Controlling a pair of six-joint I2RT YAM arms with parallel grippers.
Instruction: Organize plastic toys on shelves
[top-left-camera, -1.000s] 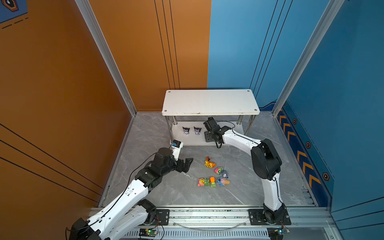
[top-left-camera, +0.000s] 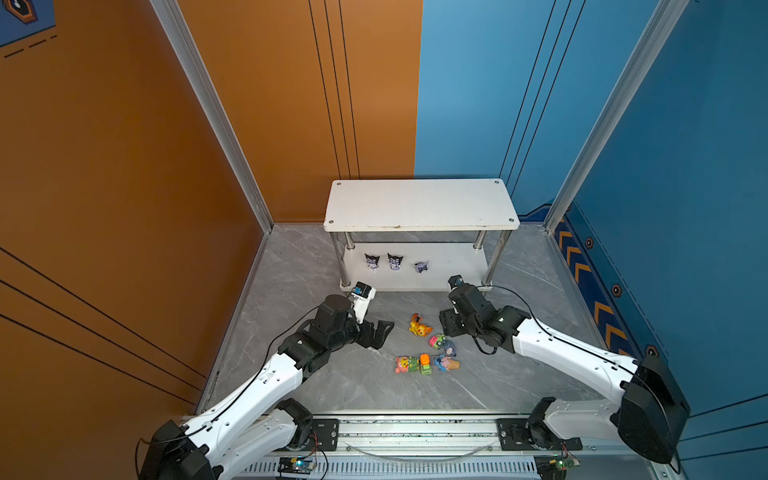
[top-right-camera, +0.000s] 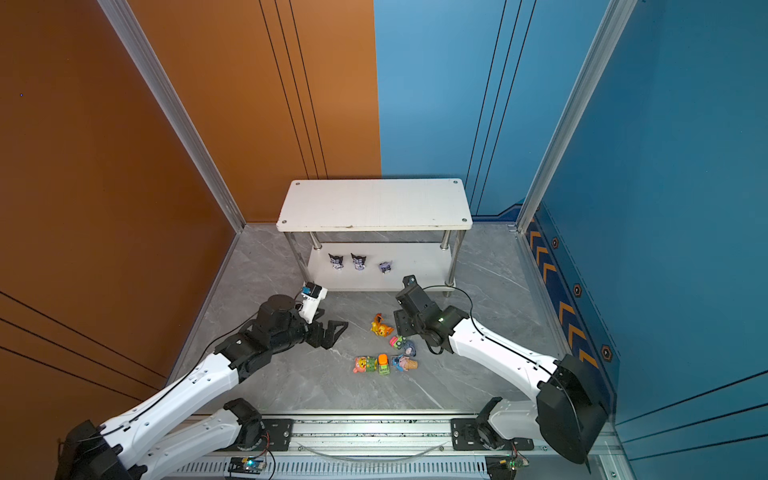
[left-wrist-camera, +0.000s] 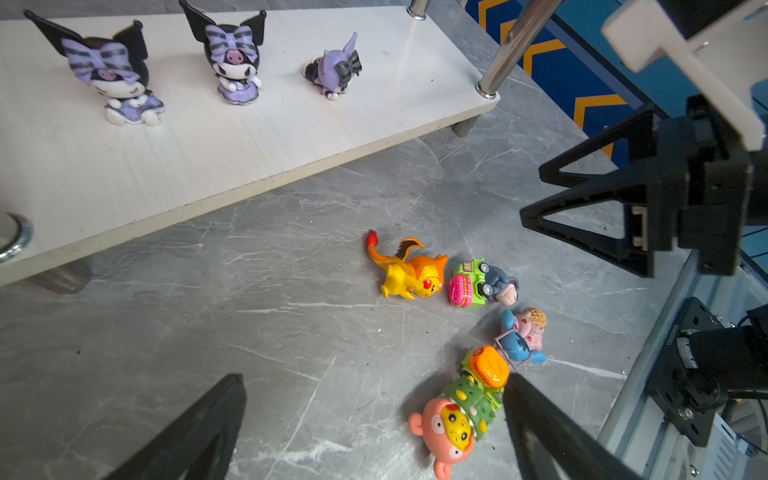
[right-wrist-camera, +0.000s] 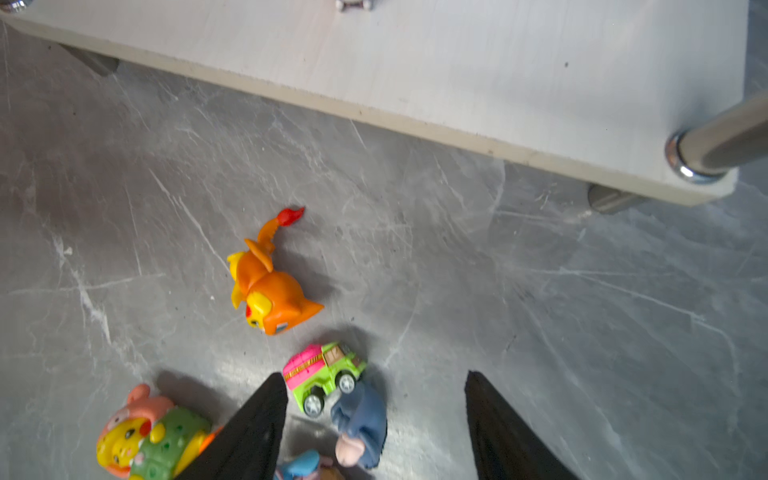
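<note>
Three purple-and-black figures stand on the lower board of the white shelf (top-left-camera: 448, 277): two eared ones (left-wrist-camera: 120, 72) (left-wrist-camera: 230, 52) at left and a smaller one (left-wrist-camera: 333, 69) to their right. On the grey floor lie an orange dragon toy (right-wrist-camera: 270, 288), a green-and-pink car toy (right-wrist-camera: 322, 373) beside a blue-grey toy, a blue-and-pink toy (left-wrist-camera: 521, 336), and a pink-and-green toy (left-wrist-camera: 454, 420) with an orange-topped green car (left-wrist-camera: 485, 369). My left gripper (top-left-camera: 377, 334) is open and empty, left of these toys. Open and empty too, my right gripper is above the floor at their right.
The upper shelf board (top-left-camera: 422, 205) is bare and overhangs the lower one. Metal posts (top-left-camera: 497, 257) stand at the shelf's corners. Floor is free between toys and shelf, and the lower board's right part is clear.
My right arm has drawn back from the lower shelf, toward the right and front, uncovering the smaller purple figure. My left gripper has shifted slightly right. The floor toys lie unmoved.
</note>
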